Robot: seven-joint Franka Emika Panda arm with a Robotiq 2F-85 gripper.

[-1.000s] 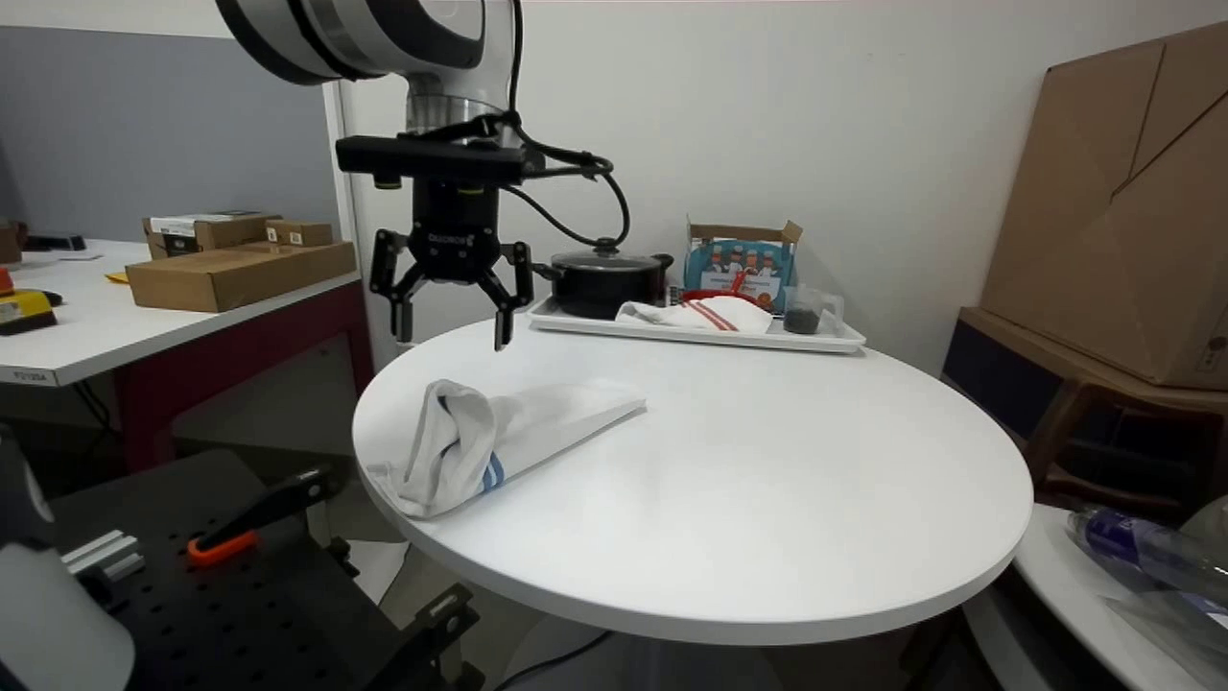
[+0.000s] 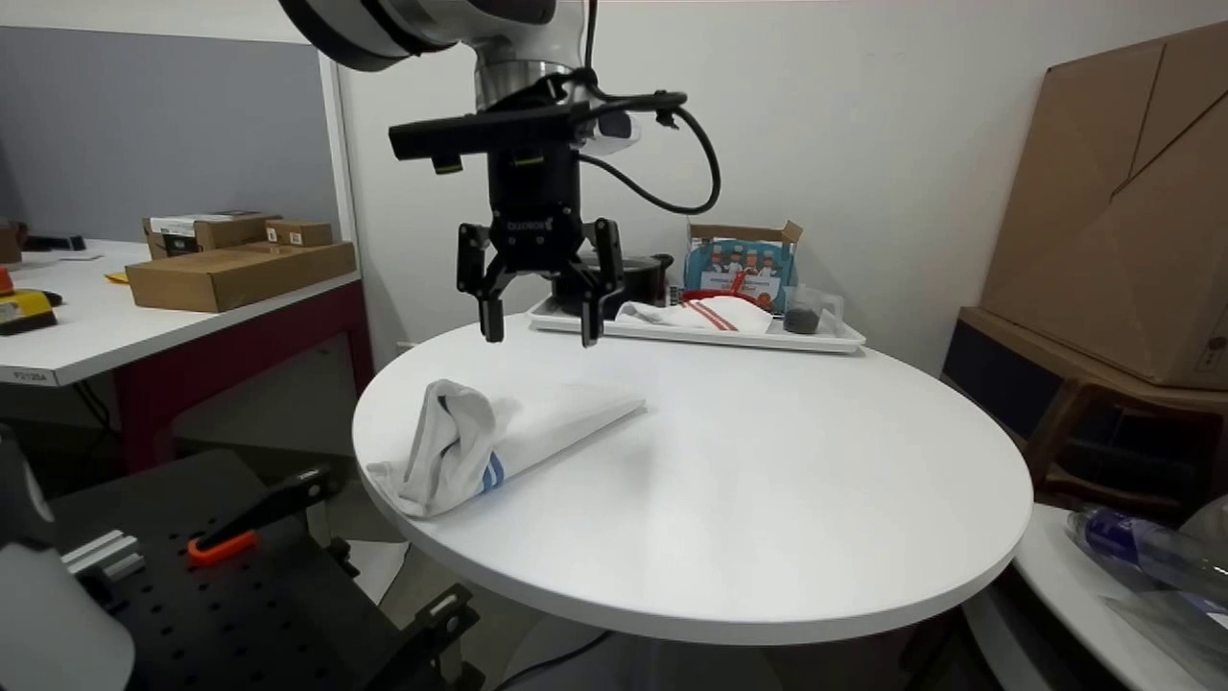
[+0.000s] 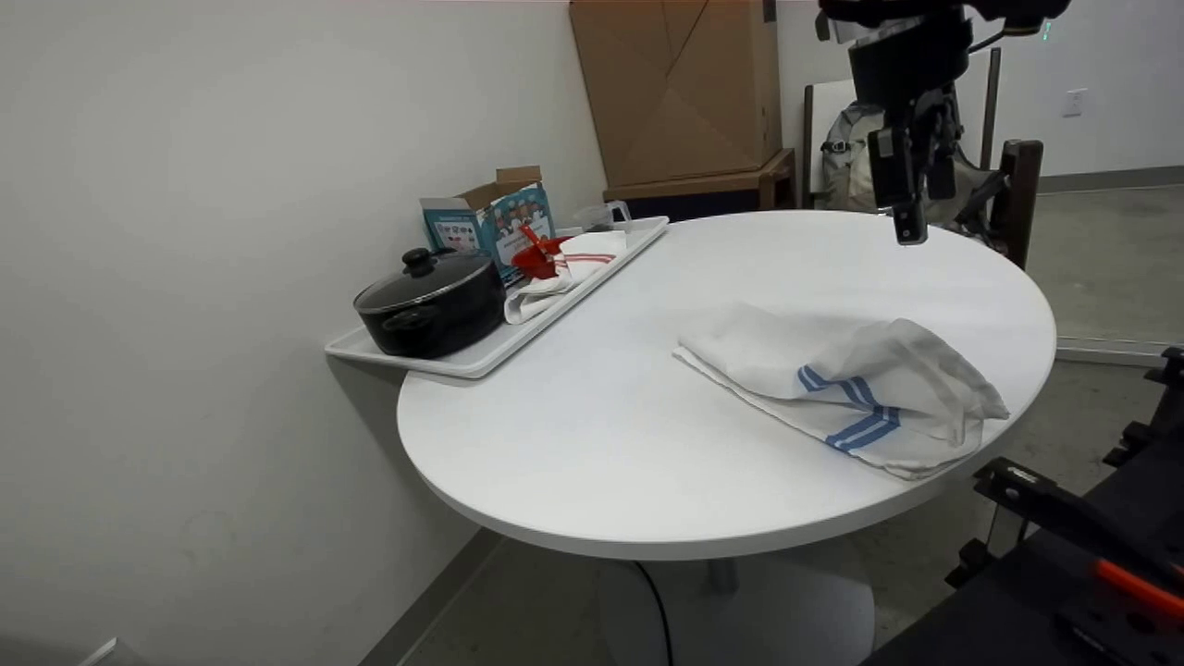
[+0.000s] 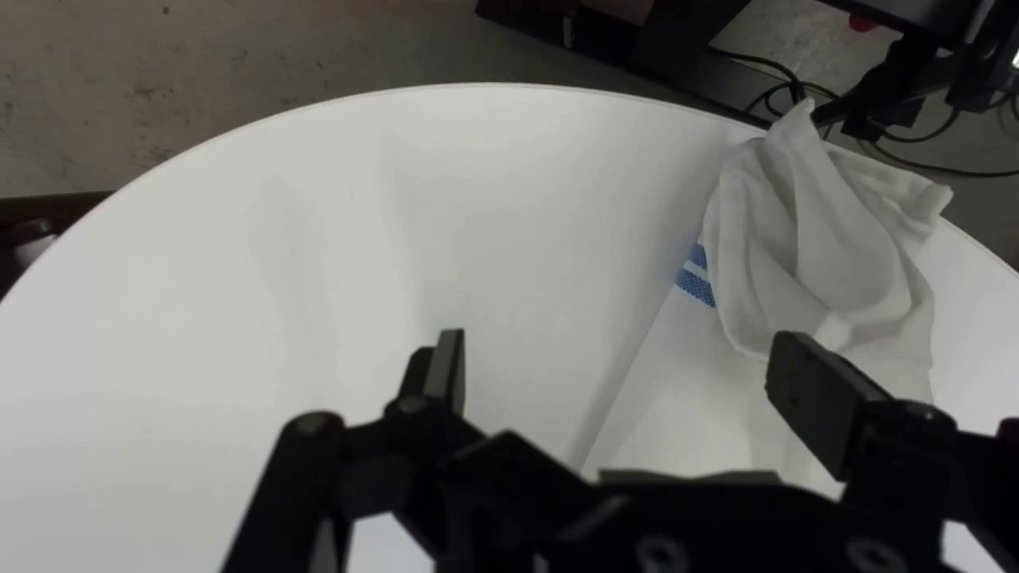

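Note:
A white towel (image 2: 541,426) with blue stripes lies partly folded and crumpled on the round white table (image 2: 794,484). Its bunched end is by the table's edge, as the wrist view shows at the upper right, where the towel (image 4: 812,239) has a raised fold. Above the table hangs my gripper (image 2: 542,328), open, its fingers wide apart and nothing between them. In exterior view 2 the gripper (image 3: 927,211) is well clear of the towel (image 3: 844,388). From the wrist, one finger (image 4: 812,401) appears over the towel and the other over bare table.
Against the wall, a white tray (image 3: 499,353) carries a black lidded pot (image 3: 433,305), a blue box (image 3: 522,222), a red-striped cloth (image 3: 594,250), a red item and a clear measuring cup (image 2: 812,311). The table's middle and right side are bare.
The towel lies as before; the gripper stayed open.

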